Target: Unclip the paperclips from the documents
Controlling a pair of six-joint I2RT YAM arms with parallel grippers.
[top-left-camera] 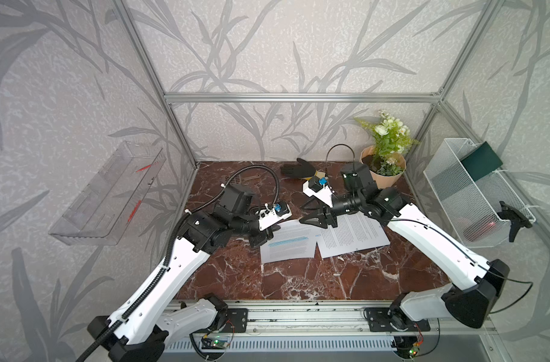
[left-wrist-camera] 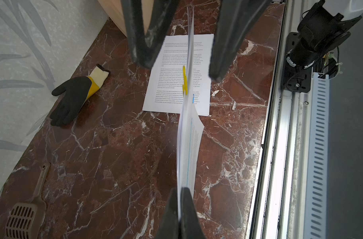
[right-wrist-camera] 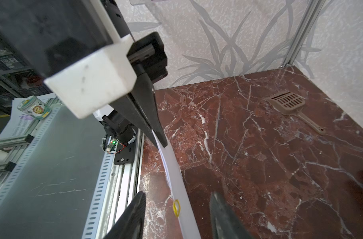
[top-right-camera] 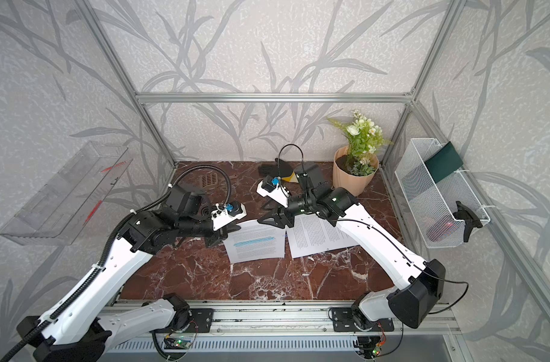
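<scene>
My left gripper is shut on the edge of a printed document (top-right-camera: 253, 247) with a blue highlighted band, held up edge-on in the wrist views. A yellow paperclip (left-wrist-camera: 185, 81) sits on its edge, away from the left fingers. Around that edge stands my right gripper, open, one finger on each side; the yellow clip (right-wrist-camera: 176, 208) shows in the gap, and no contact with the fingers is visible. A small blue spot shows near the clip in the left wrist view; I cannot tell if it is another clip.
Another printed sheet (top-left-camera: 354, 235) lies flat on the marble table to the right. Towards the back are a black and yellow glove (left-wrist-camera: 75, 95), a flower pot (top-left-camera: 383, 172) and a slotted scoop (right-wrist-camera: 287, 101). A clear bin (top-left-camera: 109, 193) and a white mesh basket (top-left-camera: 474, 199) flank the table.
</scene>
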